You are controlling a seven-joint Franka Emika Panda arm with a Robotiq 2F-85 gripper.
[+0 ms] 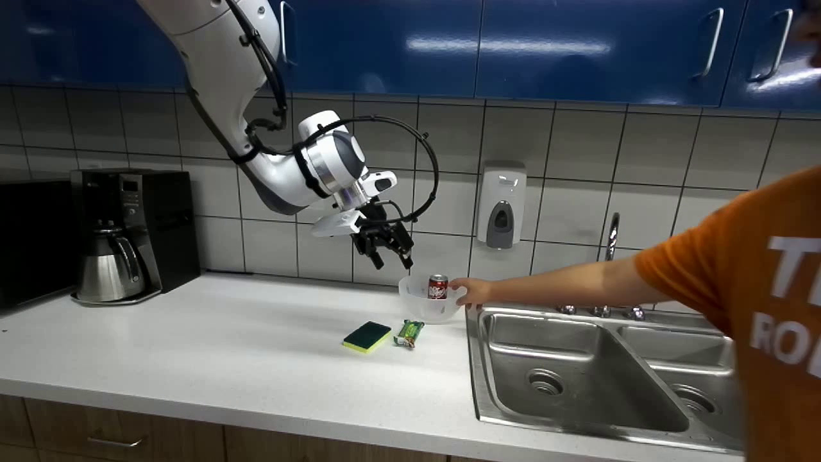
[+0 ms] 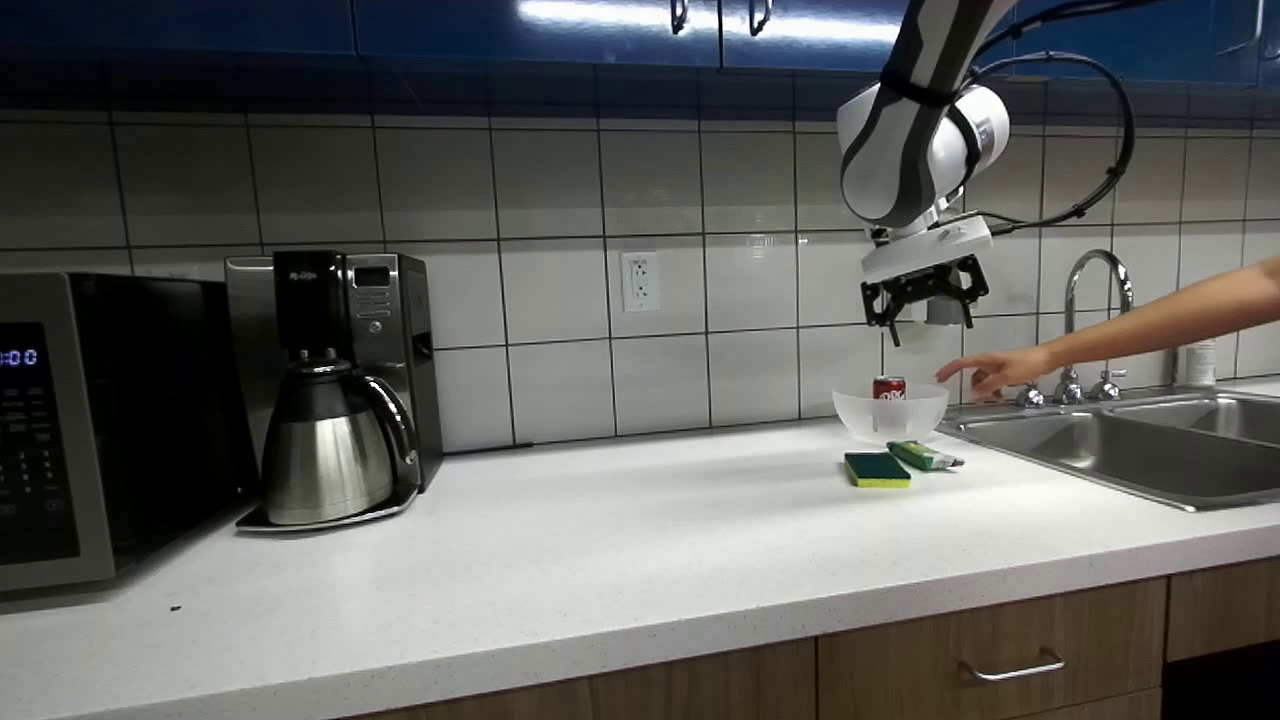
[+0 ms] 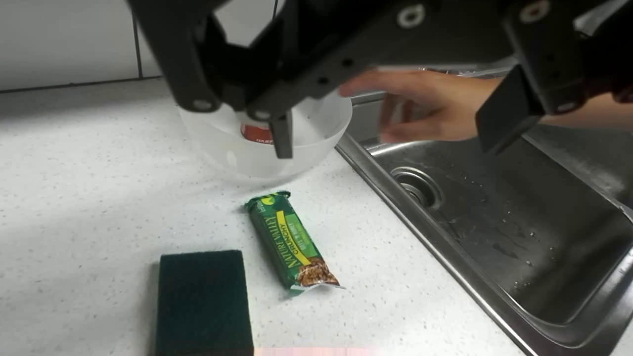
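My gripper (image 2: 931,331) hangs empty above the counter, its two fingers spread wide; in the wrist view one finger (image 3: 282,135) shows at the middle and the other far to the right. Below it stands a translucent white bowl (image 1: 432,312). A red soda can (image 1: 438,287) is upright inside the bowl, partly covered by my finger in the wrist view. In front of the bowl lies a green granola bar (image 3: 285,242) in its wrapper. Beside the bar rests a green and yellow sponge (image 1: 367,336). Nothing touches my fingers.
A person's hand (image 2: 1002,370) reaches in from the right, close to the bowl's rim. The steel sink (image 1: 569,369) borders the bowl's right side. A coffee maker (image 2: 336,384) and microwave stand far left. The counter between is clear.
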